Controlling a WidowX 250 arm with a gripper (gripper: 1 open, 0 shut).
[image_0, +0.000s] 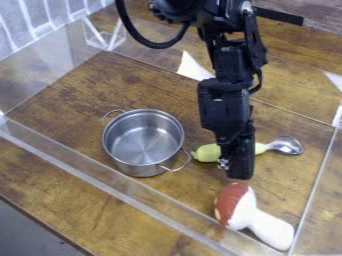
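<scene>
My gripper hangs low just right of a steel pot, over a pale green-handled spoon whose metal head points right. It is shut, and I see nothing clearly held in it; its tips are dark and partly hard to make out. Below it lies a white object with a red end, like a toy mushroom or drumstick, apart from the pot.
Clear acrylic walls edge the wooden work area. The left and back of the surface are mostly clear.
</scene>
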